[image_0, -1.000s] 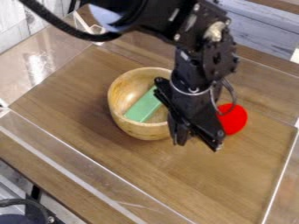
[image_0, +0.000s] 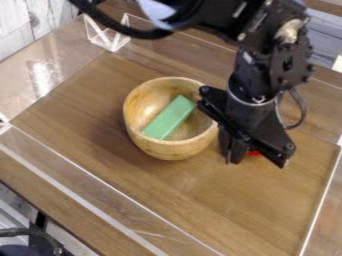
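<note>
A light wooden bowl (image_0: 147, 135) sits left of centre on the wooden table, with a green block (image_0: 166, 118) lying inside it. My dark gripper (image_0: 235, 152) hangs low over the table just right of the bowl, its fingers shut, with nothing seen between them. A red object (image_0: 254, 153) is mostly hidden behind the gripper.
The table (image_0: 167, 205) is clear in front and to the left. A white wire-like holder (image_0: 107, 35) stands at the back left. Clear edging runs along the table's left side.
The gripper has swung right over the red object, which was in plain view beside it and is now largely covered. The bowl and block look unmoved.
</note>
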